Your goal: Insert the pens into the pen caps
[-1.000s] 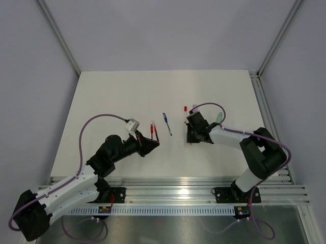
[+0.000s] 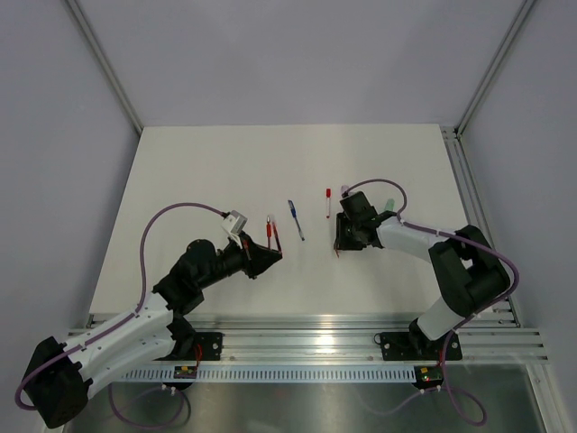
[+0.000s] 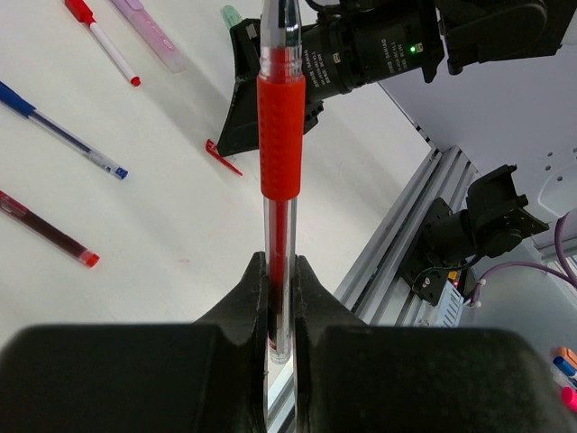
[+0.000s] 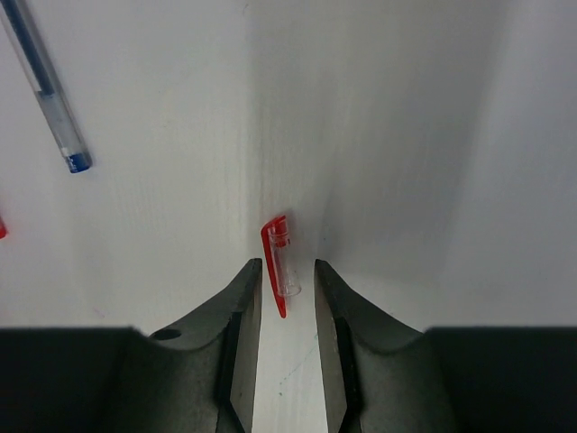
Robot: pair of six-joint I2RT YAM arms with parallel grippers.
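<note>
My left gripper (image 2: 270,253) is shut on an upright red gel pen (image 3: 279,135), with its red grip uppermost in the left wrist view. My right gripper is open low over the table, its fingertips just short of a small red cap with clear barrel (image 4: 281,257) lying on the white surface. A blue pen (image 2: 296,219), a dark red pen (image 3: 50,230), a red-and-white pen (image 2: 328,202) and a pink pen (image 3: 153,32) lie on the table.
A mint-green item (image 2: 389,205) lies behind the right arm. The white table (image 2: 198,162) is clear at the back and left. A metal rail runs along the front edge.
My right gripper has shifted slightly to the right and toward the back. The left arm holding the red pen has not visibly moved.
</note>
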